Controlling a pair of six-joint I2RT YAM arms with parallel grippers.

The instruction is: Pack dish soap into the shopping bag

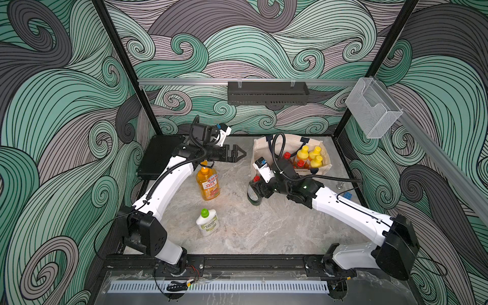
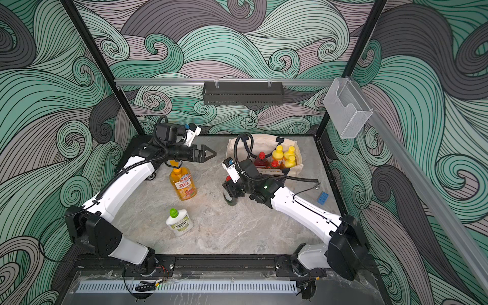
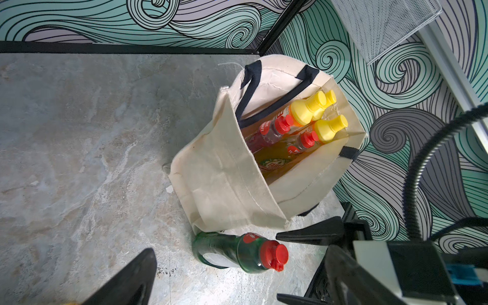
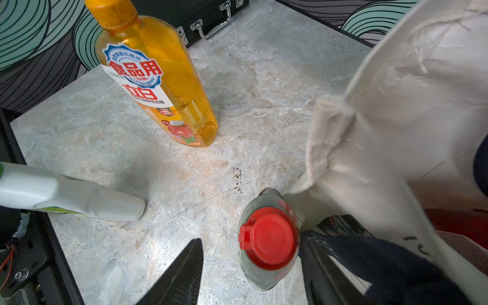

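Observation:
My right gripper is partly open around the cap end of a dark green bottle with a red cap [image 4: 269,236], standing against the shopping bag [image 3: 223,178]; whether it touches the bottle is unclear. My left gripper [image 1: 234,154] is open and empty above the back left. An orange dish soap bottle [image 4: 157,81] and a white bottle with a green cap [image 1: 207,223] stand on the left. The bag holds several bottles with yellow caps [image 3: 330,129] and red caps [image 3: 282,123].
A black case [image 1: 155,152] lies at the back left, a small blue object [image 2: 322,197] at the right. The table's middle front [image 2: 228,233] is clear. A mesh basket [image 1: 371,106] hangs at the upper right.

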